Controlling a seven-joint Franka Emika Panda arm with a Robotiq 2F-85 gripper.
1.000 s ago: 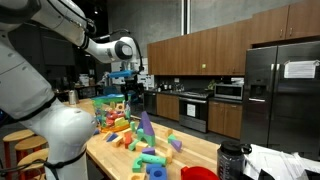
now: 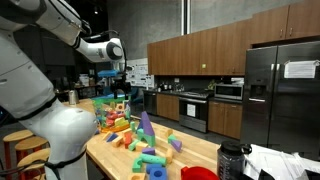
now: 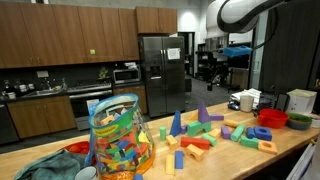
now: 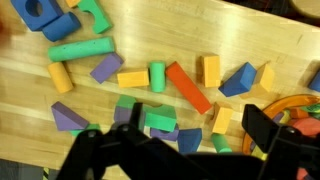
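Note:
My gripper is open above the wooden table, its two dark fingers apart with only air between them. Loose toy blocks lie below in the wrist view: a long red block (image 4: 187, 87), a small green cylinder (image 4: 157, 76), a long green cylinder (image 4: 82, 50), a blue triangular block (image 4: 239, 80) and a purple triangular block (image 4: 67, 117). The fingers hide part of the table. A clear container with several colourful blocks (image 3: 121, 140) stands at the left in exterior view 2. A tall purple triangular block stands among the blocks.
A red bowl (image 3: 267, 118), a black canister (image 2: 231, 158) and a dark green cloth (image 2: 278, 163) are near the table's sides. Stools (image 2: 30, 145) stand beside the table. Above the blocks the air is free.
In exterior view 1 my arm and gripper have shifted left, staying high over the table. The blocks look unmoved.

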